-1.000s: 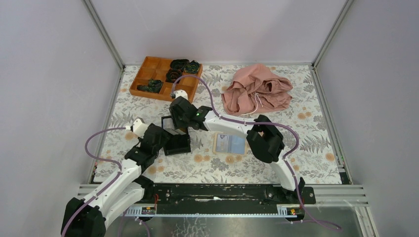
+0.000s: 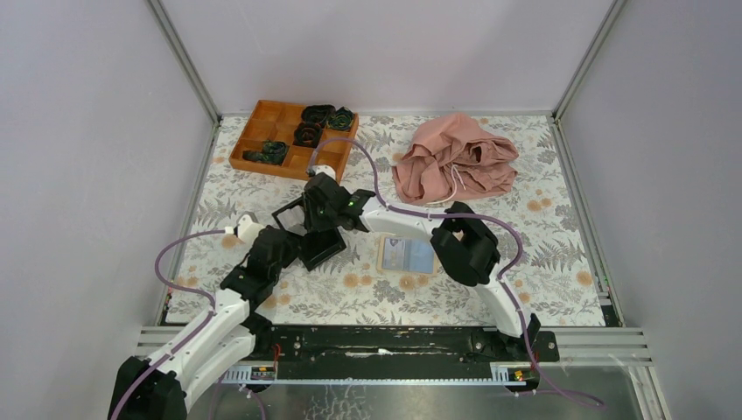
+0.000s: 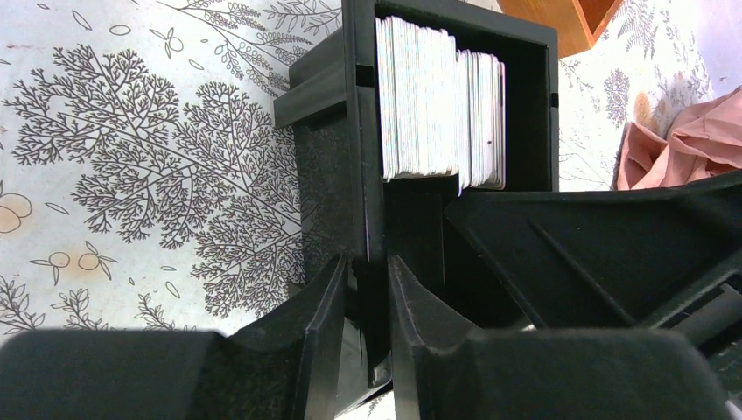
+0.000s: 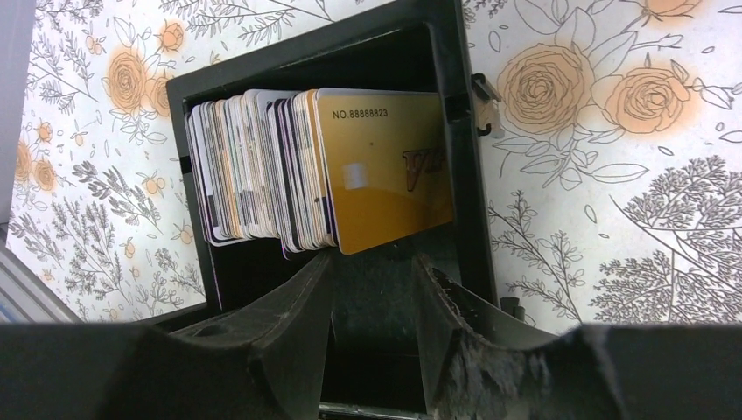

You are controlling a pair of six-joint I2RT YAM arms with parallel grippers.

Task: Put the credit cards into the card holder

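A black card holder lies on the floral cloth between both grippers, its packed cards standing in one compartment, with a gold card facing out at the end. In the left wrist view, my left gripper has its fingers on either side of the holder's near wall. My right gripper is over the holder, fingers apart above the empty part beside the cards, with nothing visible between them.
An orange divided tray with dark rolled items stands behind. A pink cloth bag lies at back right. A light card tray sits under the right arm.
The card holder has turned anticlockwise and shifted slightly left. My left gripper has moved slightly down in the top view, and the right arm has shifted a little.
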